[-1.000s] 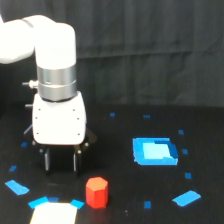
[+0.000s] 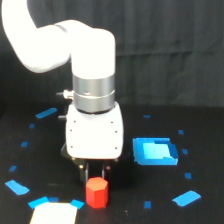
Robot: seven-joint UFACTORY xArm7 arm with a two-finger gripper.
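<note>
A red six-sided block (image 2: 96, 192) stands on the black table near the front edge of the camera view. Just above and behind it is my white gripper (image 2: 96, 172), pointing down. Its dark fingers are spread to either side of the block's top, so the fingers look open. Whether they touch the block does not show clearly.
To the right lies a square outlined in blue tape (image 2: 154, 151), with a pale patch inside. A cream-coloured piece (image 2: 54, 213) sits at the front left. Small blue tape marks are scattered about; the table between them is clear.
My arm has swung to the right, from left of the red block to just above it. The block and the tape square have not moved.
</note>
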